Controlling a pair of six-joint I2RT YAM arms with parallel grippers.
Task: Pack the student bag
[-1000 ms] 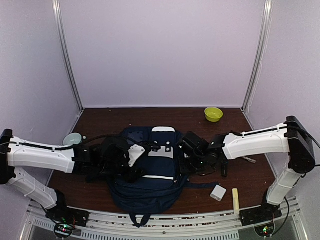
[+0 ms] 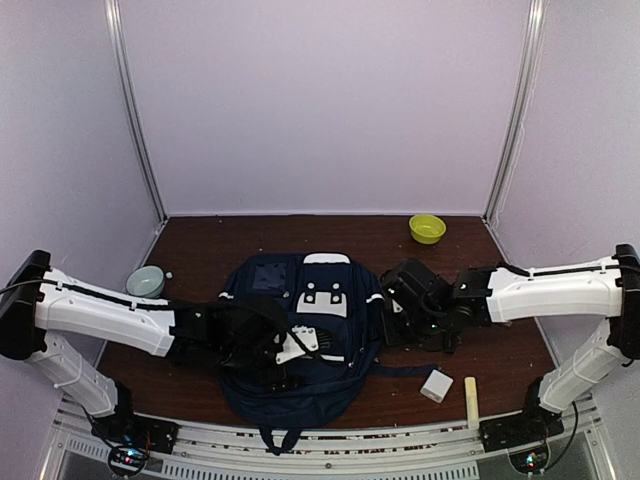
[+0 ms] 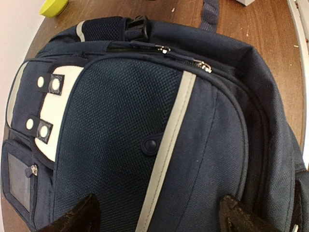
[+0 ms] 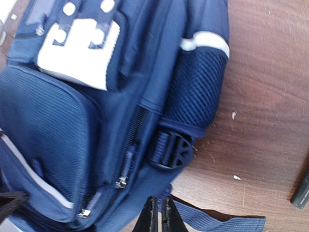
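Observation:
A navy backpack (image 2: 300, 400) lies front-up mid-table, with white flap, mesh pocket, zips and side buckle (image 4: 169, 150). My left gripper (image 2: 280, 375) is over its lower front; in the left wrist view its dark fingertips show at the bottom edge, apart, over the fabric. My right gripper (image 2: 390, 330) is at the bag's right side; in the right wrist view its narrow fingers at the bottom edge are above the strap (image 4: 222, 224) and zip pulls, with little visible gap. Whether anything is between them is unclear.
A yellow bowl (image 2: 427, 228) stands back right, a pale cup (image 2: 146, 281) at the left. A white block (image 2: 436, 386) and cream stick (image 2: 471, 402) lie front right. Dark items at the right are partly hidden by the arm. The back left corner is clear.
My left gripper has moved toward the front of the table and slightly right over the bag. The right arm has shifted right. The bag looks unchanged.

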